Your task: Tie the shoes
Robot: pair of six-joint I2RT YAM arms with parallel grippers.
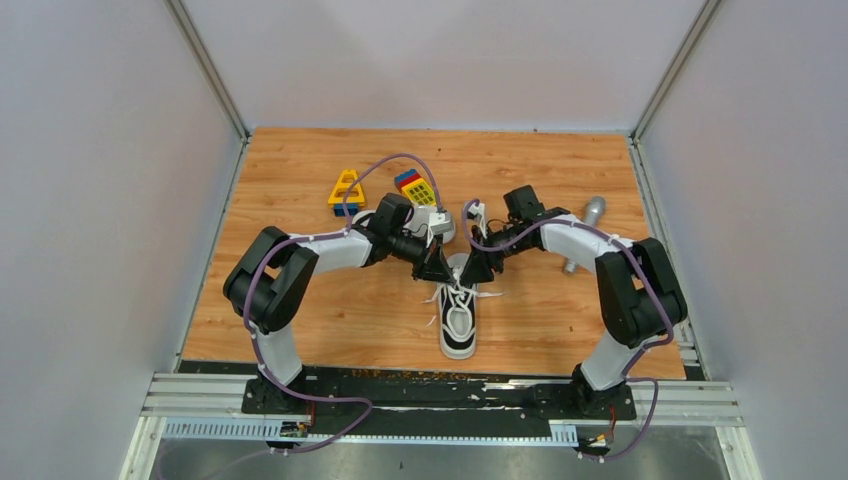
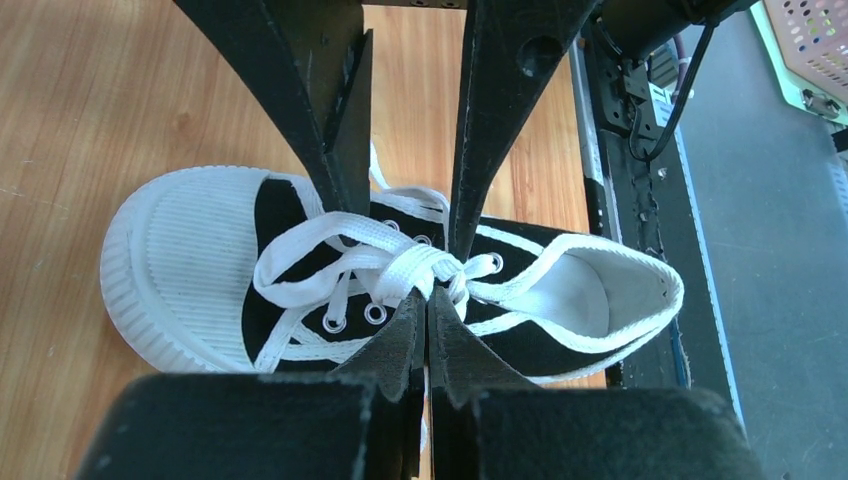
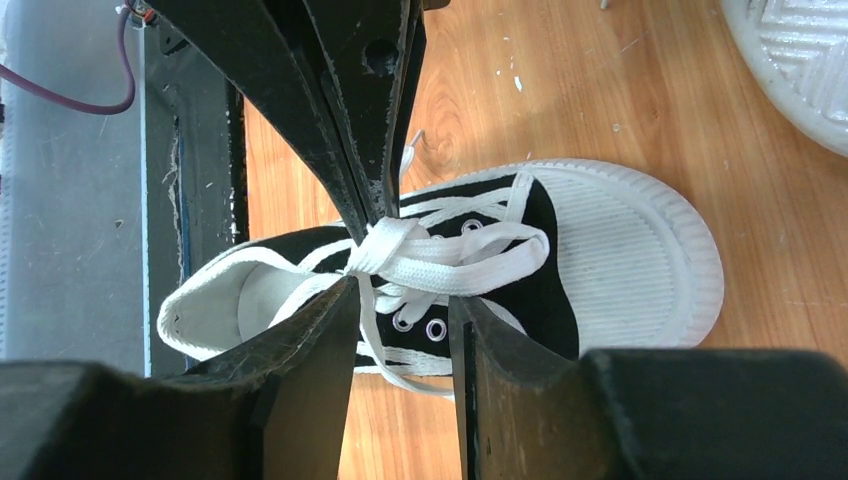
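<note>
A black sneaker [image 1: 458, 325] with white sole and laces stands on the table, its opening toward the front edge. In the left wrist view, a loop of white lace [image 2: 335, 235] lies over the shoe's tongue, bunched at a knot. My left gripper is shut, with the lace at the base of this loop pinched at its tips. From the other side, my right gripper stands open, its fingers spread around the bunched lace [image 3: 465, 270] without closing on it. A loose lace end [image 1: 492, 294] sticks out to the right of the shoe.
Behind the grippers lies a second shoe [image 1: 447, 228], mostly covered by the arms. Yellow, red and blue toy blocks [image 1: 415, 188] sit farther back. A grey object [image 1: 594, 212] lies at the right. Both front sides of the table are bare.
</note>
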